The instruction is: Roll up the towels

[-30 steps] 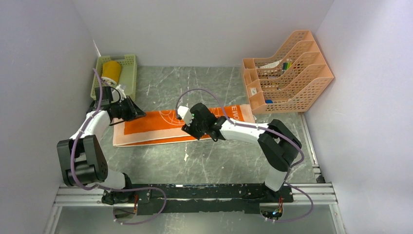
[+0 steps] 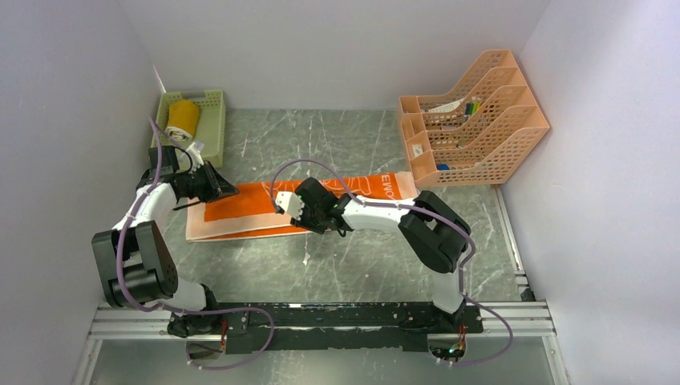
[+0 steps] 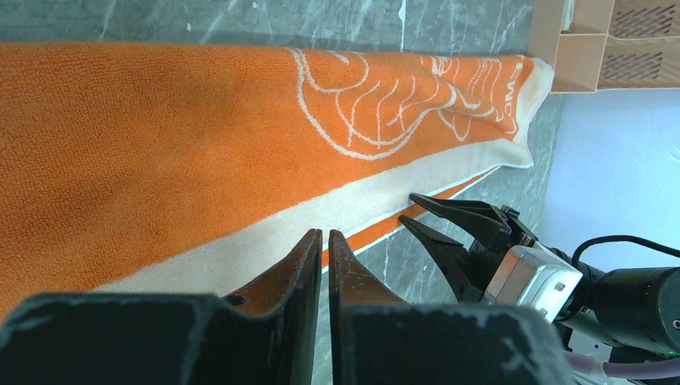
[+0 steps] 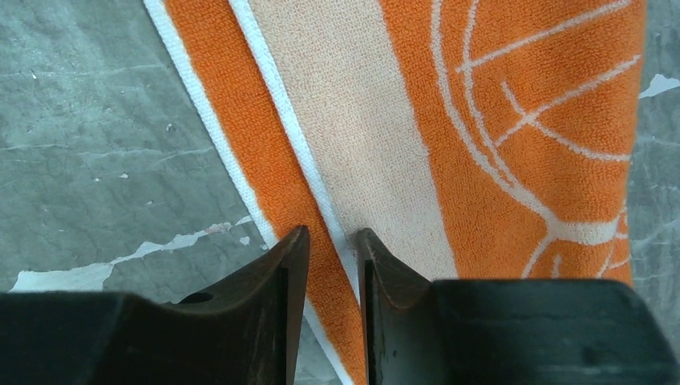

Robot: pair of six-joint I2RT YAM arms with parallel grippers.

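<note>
A long orange towel with cream bands and white print [image 2: 240, 207] lies folded lengthwise across the table, its lower layer showing along the near edge. At its left end my left gripper [image 2: 224, 191] hangs over it with fingertips together; in the left wrist view [image 3: 325, 241] I cannot make out what, if anything, is between them. My right gripper [image 2: 301, 220] is low over the middle of the near edge. In the right wrist view [image 4: 333, 241] its fingers stand part open, either side of the upper layer's white hem.
A green basket [image 2: 211, 128] with a rolled yellow towel [image 2: 183, 120] stands back left. A peach organiser [image 2: 489, 160] is at back right. Bare table [image 2: 337, 273] lies in front of the towel; walls enclose both sides and the back.
My right gripper has moved left along the towel and slightly toward the front. The left gripper has shifted a little.
</note>
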